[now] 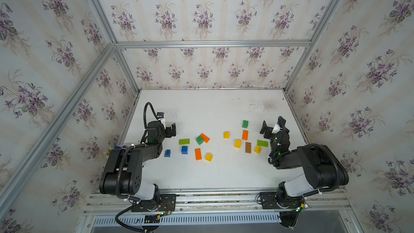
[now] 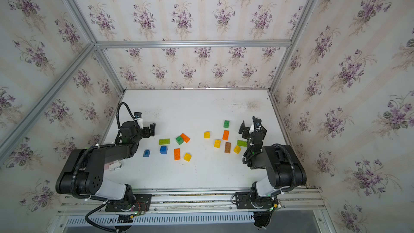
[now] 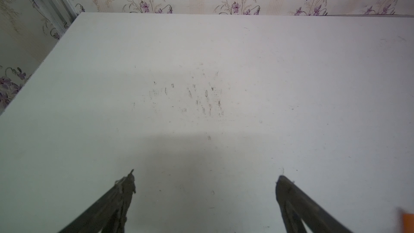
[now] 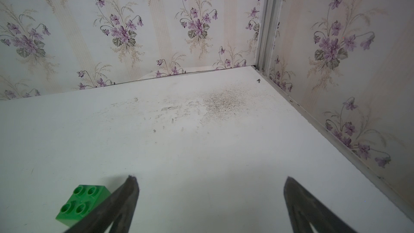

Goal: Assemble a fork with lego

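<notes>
Loose lego bricks lie scattered over the middle of the white table. In the top left view the left half holds a light green brick (image 1: pixel 184 141), two blue bricks, a dark green brick (image 1: pixel 199 139) close beside an orange one (image 1: pixel 204 138), another orange brick (image 1: pixel 198 154) and a yellow brick (image 1: pixel 209 157). On the right half are several yellow bricks, an orange brick (image 1: pixel 245 135), a brown brick (image 1: pixel 248 147), a light green brick (image 1: pixel 262 143) and a green brick (image 4: pixel 82 202). My left gripper is open and empty. Open and empty too is my right gripper.
The back half of the table (image 1: pixel 194 107) is bare, as is its front strip. Patterned walls and metal frame bars enclose the table at the back and sides. Some small items (image 2: pixel 114 166) show partly behind the left arm.
</notes>
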